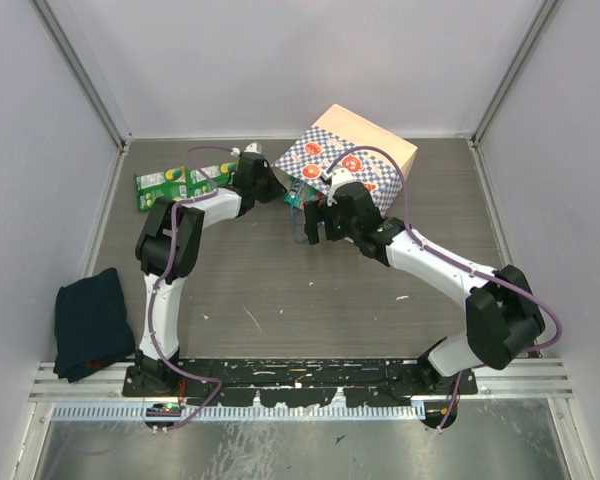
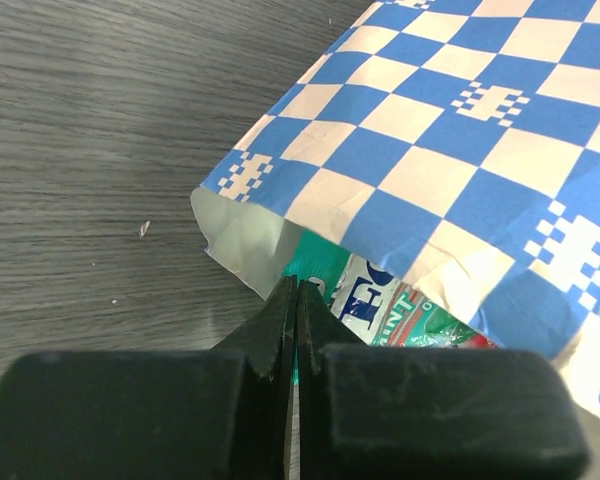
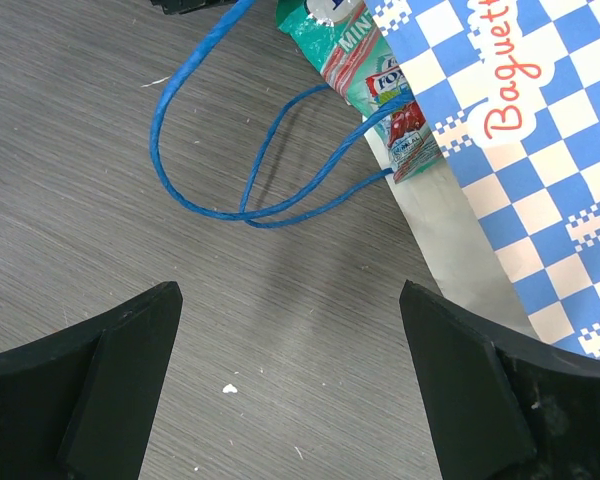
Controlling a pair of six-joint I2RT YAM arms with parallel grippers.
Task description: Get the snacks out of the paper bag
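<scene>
The paper bag [image 1: 365, 145] lies on its side at the back centre, its blue-and-cream checked face up, with blue cord handles [image 3: 300, 200] on the table by its mouth. Green snack packs show inside the mouth, also in the left wrist view [image 2: 370, 305]. My left gripper is shut at the opening, pointing at those packs; no held thing shows between its fingers. My right gripper stands open beside the bag's mouth, over bare table near the handles.
Green snack packs [image 1: 160, 188] lie at the back left, partly behind the left arm. A dark folded cloth [image 1: 92, 322] is at the front left. The table [image 1: 260, 310] is clear in the front middle.
</scene>
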